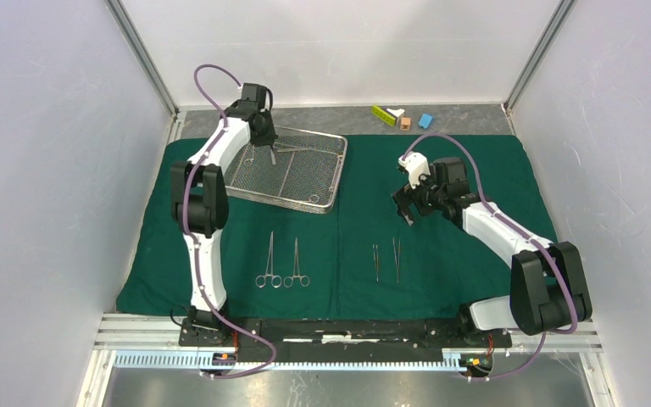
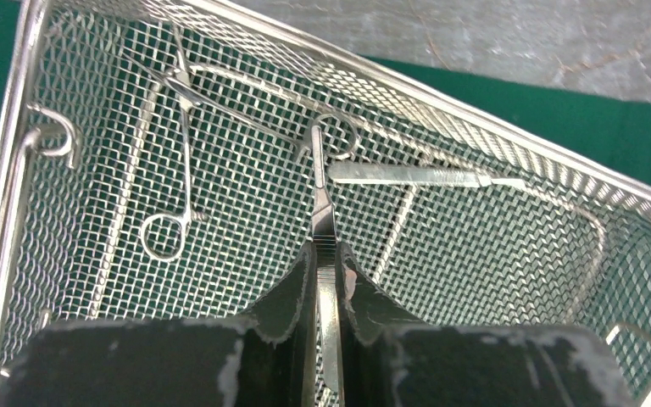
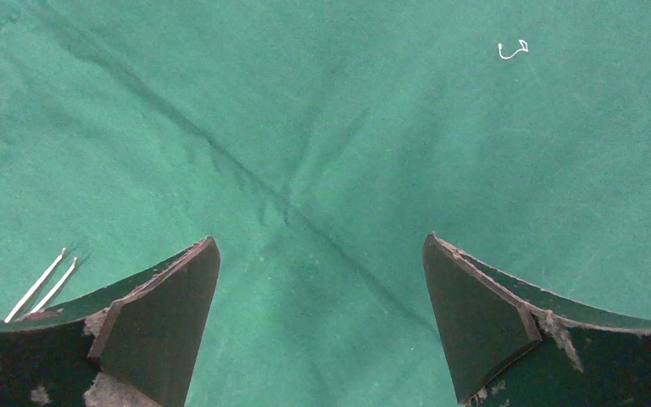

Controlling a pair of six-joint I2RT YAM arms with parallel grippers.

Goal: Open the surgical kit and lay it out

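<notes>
In the left wrist view a flat silver scalpel handle (image 2: 329, 322) stands lengthwise between the black fingertips of my left gripper, which press close on both sides of it. It is over the wire mesh tray (image 1: 305, 182). Beneath lie ringed scissor-like instruments (image 2: 188, 97) and another scalpel handle (image 2: 407, 175) near the far wall. On the green cloth rest two ringed clamps (image 1: 269, 263) (image 1: 297, 264) and two thin tweezers (image 1: 376, 264) (image 1: 397, 261). My right gripper is open above bare cloth, nothing between its fingers.
Beyond the cloth, on the grey strip, sit a yellow-green block (image 1: 384, 115), a brown block (image 1: 405, 124) and a blue block (image 1: 425, 120). A white thread (image 3: 514, 51) lies on the cloth. The cloth's middle and right are largely free.
</notes>
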